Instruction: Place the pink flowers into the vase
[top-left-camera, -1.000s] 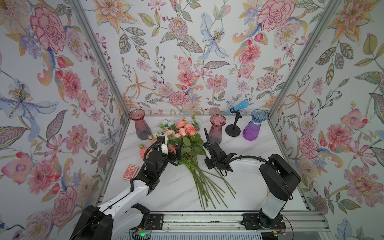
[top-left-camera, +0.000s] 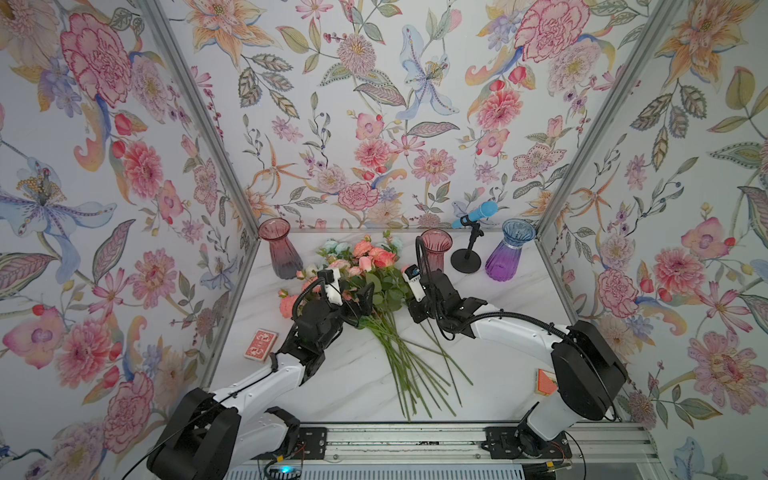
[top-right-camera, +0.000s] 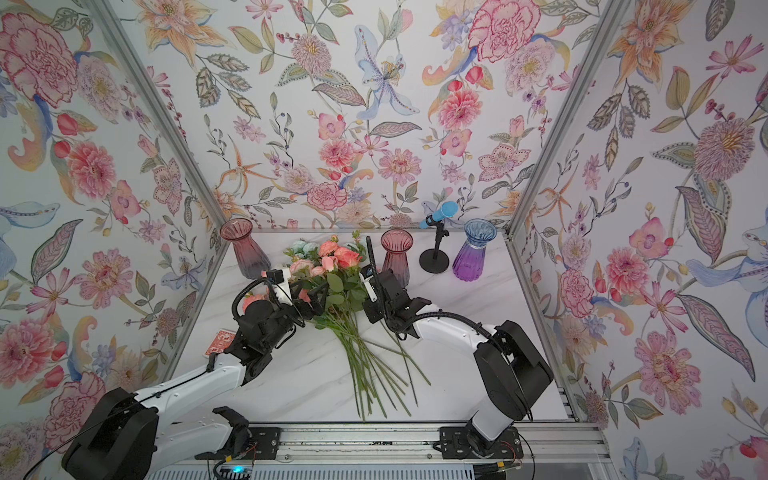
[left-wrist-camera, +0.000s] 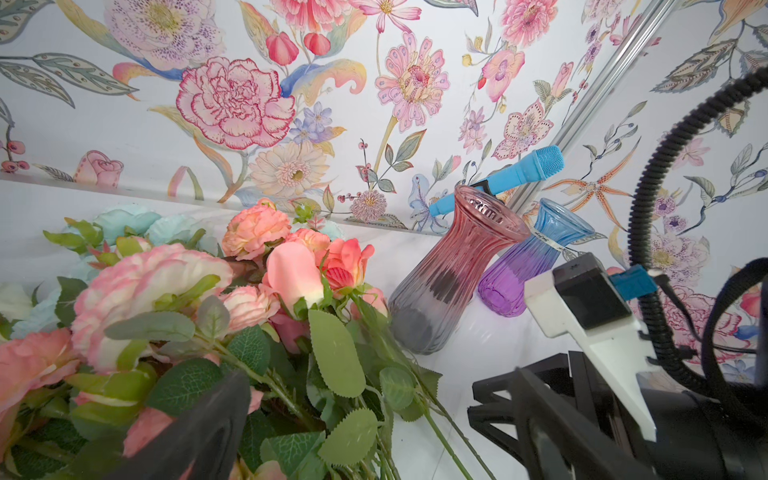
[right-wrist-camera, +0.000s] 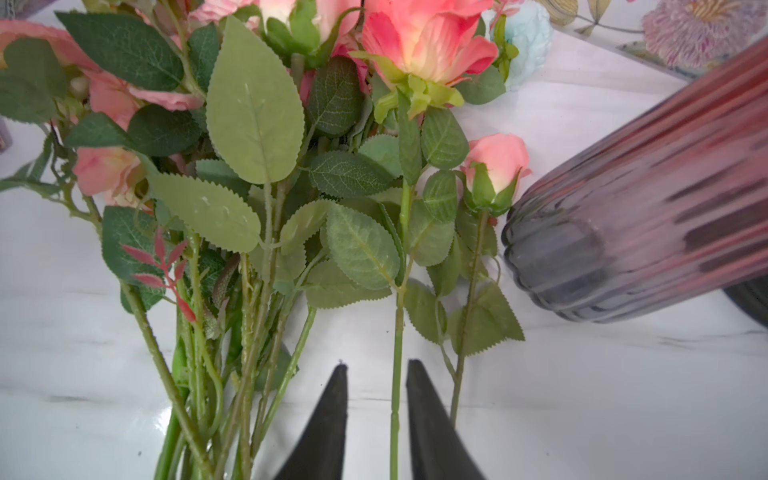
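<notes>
Pink and coral flowers (top-left-camera: 376, 256) lie in a bunch on the table, green stems (top-left-camera: 400, 368) fanning toward the front. Right of the blooms stands a pink-grey vase (top-left-camera: 435, 244), also close in the right wrist view (right-wrist-camera: 640, 208). My right gripper is part open, its fingers on either side of a single stem (right-wrist-camera: 397, 344) under a coral rose (right-wrist-camera: 428, 44); gaps show around the stem. A pink bud (right-wrist-camera: 496, 164) on its own stem lies just right of it. My left gripper is open over the leaves at the bunch's left, its fingers wide apart.
Another pink-grey vase (top-left-camera: 280, 249) stands back left, and a blue-purple vase (top-left-camera: 508, 252) back right. A blue microphone (top-left-camera: 480, 212) on a black stand is between the right-hand vases. Card boxes lie left (top-left-camera: 261, 345) and right (top-left-camera: 545, 381). The front table is mostly clear.
My right arm has shifted, its upper links swinging right. A couple of stems on the right have moved and spread apart. My left gripper has edged right and slightly up in the view.
</notes>
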